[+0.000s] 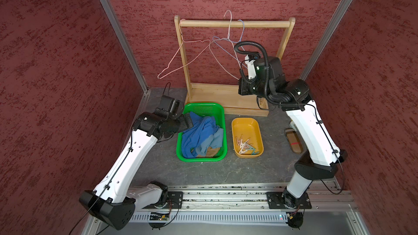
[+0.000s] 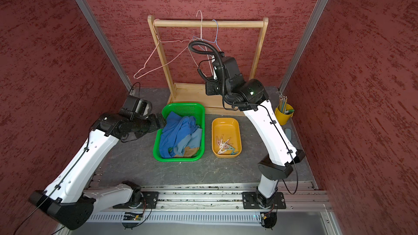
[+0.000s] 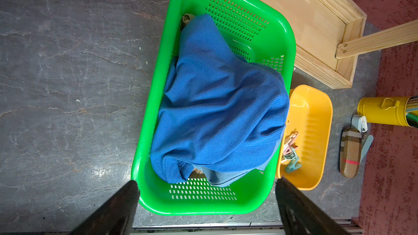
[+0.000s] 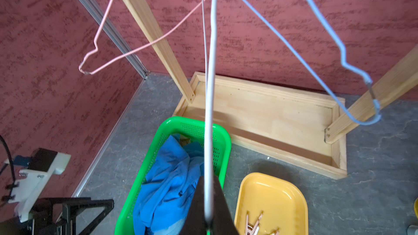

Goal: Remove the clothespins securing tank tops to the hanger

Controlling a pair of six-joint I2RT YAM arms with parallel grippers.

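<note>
My right gripper is shut on the lower part of a white wire hanger (image 4: 210,82), which carries no cloth. In the top left view its hook shows above the rack's wooden bar (image 1: 204,23); whether they touch I cannot tell. A bare pink hanger (image 4: 150,43) and a bare blue hanger (image 4: 323,18) hang from the bar. Over the green basket (image 3: 150,104) my left gripper is open and empty. Blue ribbed cloth (image 3: 222,104) lies bunched inside with lighter blue cloth (image 3: 228,177). Several clothespins (image 1: 245,145) lie in the yellow tray (image 1: 246,126).
The rack's wooden base (image 1: 226,93) stands behind basket and tray. At the far right are a yellow cup (image 2: 284,115) of pencils and a plaid case (image 3: 350,152). The grey table is clear left of the basket.
</note>
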